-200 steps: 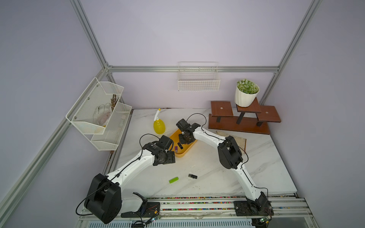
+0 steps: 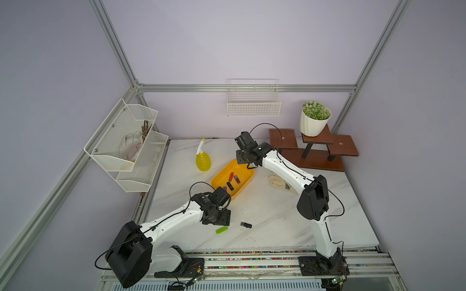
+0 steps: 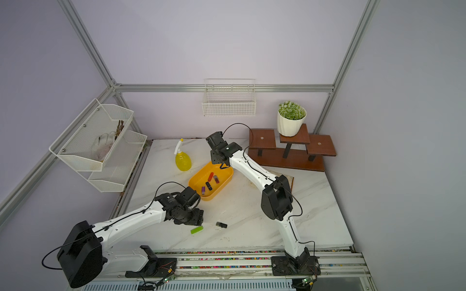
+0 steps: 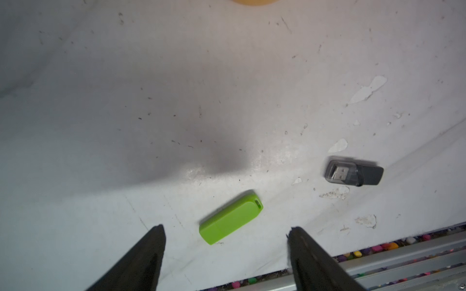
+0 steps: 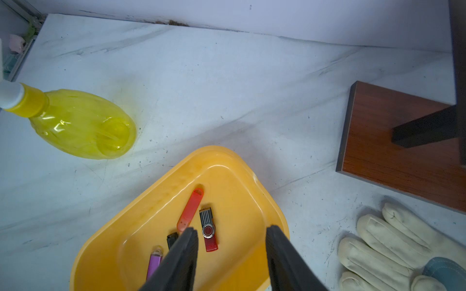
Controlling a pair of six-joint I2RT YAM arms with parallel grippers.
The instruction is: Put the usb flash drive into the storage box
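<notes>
On the bare table in the left wrist view lie a lime green USB flash drive (image 4: 232,218) and, to its right, a black USB flash drive (image 4: 370,175) with a clear cap. My left gripper is open above the green drive, with its fingers (image 4: 145,257) apart on either side and nothing held. The orange storage box (image 5: 220,157) contains a red drive (image 5: 190,209), a dark red and silver drive (image 5: 208,230), a purple drive (image 5: 153,263) and a black one partly hidden by a finger. Over the box's edge, my right gripper is open and empty.
A yellow spray bottle (image 2: 203,161) stands behind and left of the box. Brown wooden stands (image 2: 310,159) with a potted plant (image 2: 314,120) occupy the back right. Gloves (image 5: 388,242) lie near the stands. The right front of the table is clear.
My left arm has moved toward the front edge, reaching the green drive. The right arm has drawn back and up and to the right, uncovering the drives in the box.
</notes>
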